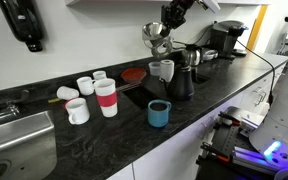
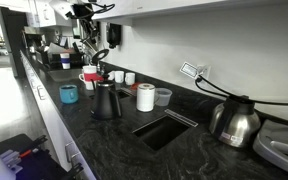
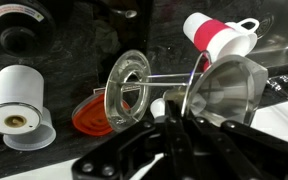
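Note:
High over the counter, my gripper (image 1: 171, 17) is shut on a see-through pour-over dripper with a metallic sheen (image 1: 157, 38). In the wrist view the dripper has a wide cone (image 3: 227, 88) and a ring-shaped base (image 3: 127, 90), joined by thin wires. The black fingers (image 3: 189, 132) reach to the cone's near side; the exact contact is hard to see. The dripper hangs tilted, clear of everything below it. In exterior view 2 it shows small, below the gripper at the upper left.
Below stand a black kettle (image 2: 106, 100), a white canister (image 2: 146, 97), a teal mug (image 1: 158, 113) and a red-and-white cup (image 1: 106, 97). Farther back are several white mugs and a red dish (image 1: 133, 75). The sink (image 1: 19, 145) lies left; dark counter beside it holds mugs and cups.

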